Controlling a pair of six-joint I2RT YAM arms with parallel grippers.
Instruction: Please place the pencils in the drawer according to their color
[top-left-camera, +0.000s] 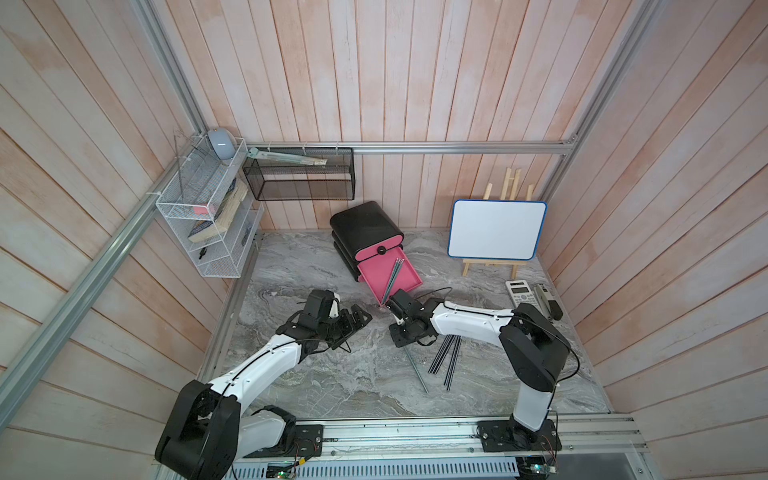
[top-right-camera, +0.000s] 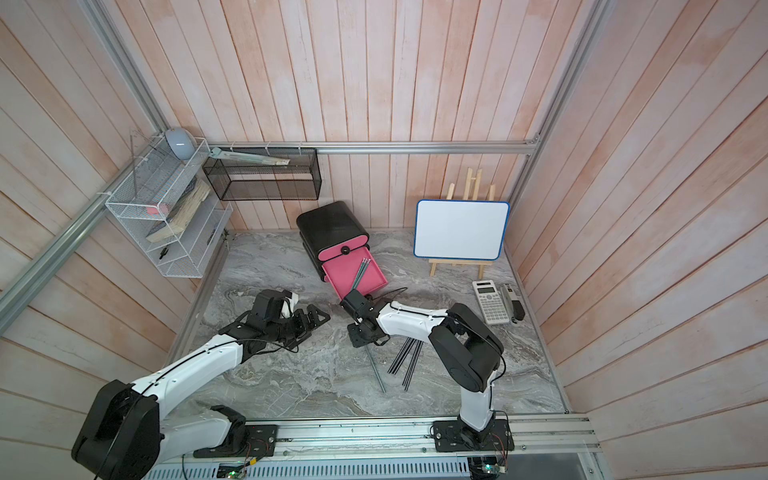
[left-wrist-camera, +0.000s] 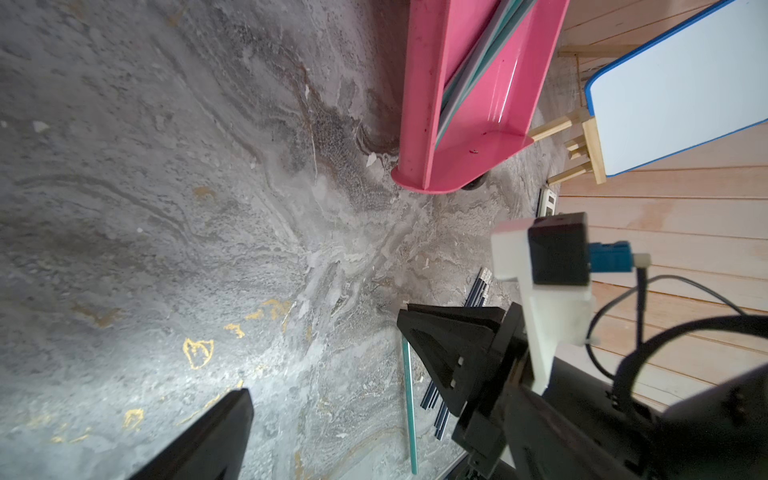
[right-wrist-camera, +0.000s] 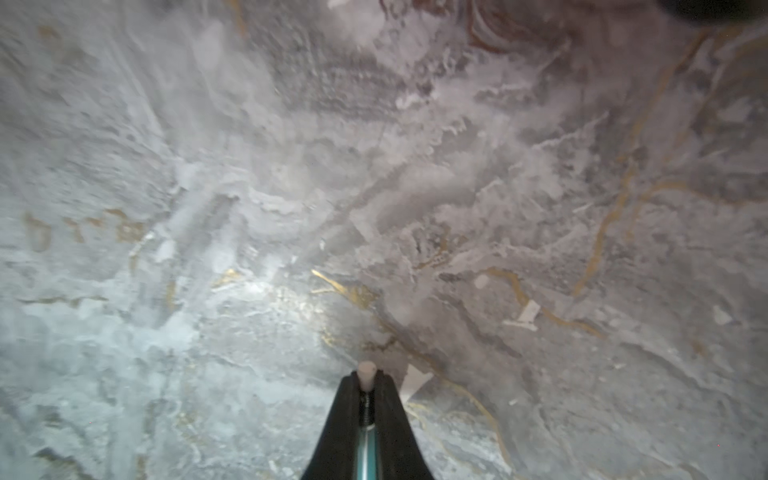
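Observation:
My right gripper (top-left-camera: 396, 342) is shut on a teal pencil (top-left-camera: 417, 372) close to its end. In the right wrist view, the pencil's pale eraser (right-wrist-camera: 366, 373) pokes out between the dark fingertips. The pencil's body slants toward the table's front edge. The open pink drawer (top-left-camera: 373, 286) holds teal pencils (top-left-camera: 392, 280) and lies just behind the right gripper. Several dark pencils (top-left-camera: 452, 368) rest on the table right of the held one. My left gripper stands open and empty, its blurred fingers wide apart.
A black organiser (top-left-camera: 366, 225) stands behind the drawer. The whiteboard on its easel (top-left-camera: 497, 230) and a calculator (top-left-camera: 521, 294) occupy the right side. Bare marble table (top-left-camera: 352, 384) lies in front of the left gripper.

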